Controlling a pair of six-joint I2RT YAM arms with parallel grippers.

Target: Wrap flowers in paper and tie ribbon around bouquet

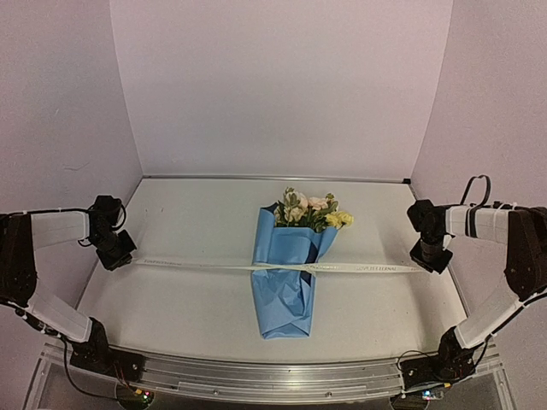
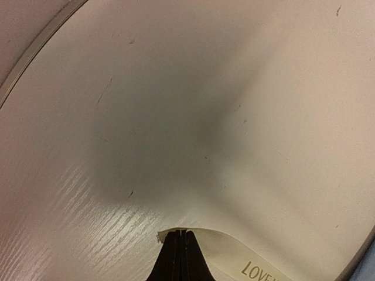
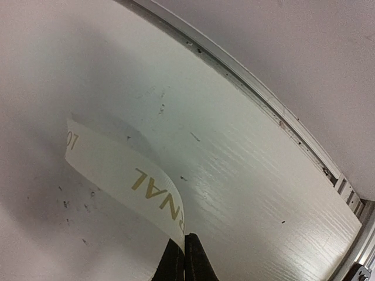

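Observation:
In the middle of the table lies a bouquet of cream, pink and yellow flowers point(image 1: 303, 209) in blue wrapping paper point(image 1: 284, 299). A white ribbon point(image 1: 359, 268) with printed letters crosses the wrap's waist and stretches taut to both sides; the paper is drawn in narrow there. At the far left, my left gripper is shut on one end of the ribbon, a short frayed tip poking out past the fingers. My right gripper, at the far right, is shut on the other end, with a loose printed tail point(image 3: 123, 167) curling away. How the ribbon crosses is too small to tell.
White walls point(image 1: 282, 85) close off the back and sides. A metal rail point(image 1: 256, 376) runs along the front edge. Apart from bouquet and ribbon, the table is clear.

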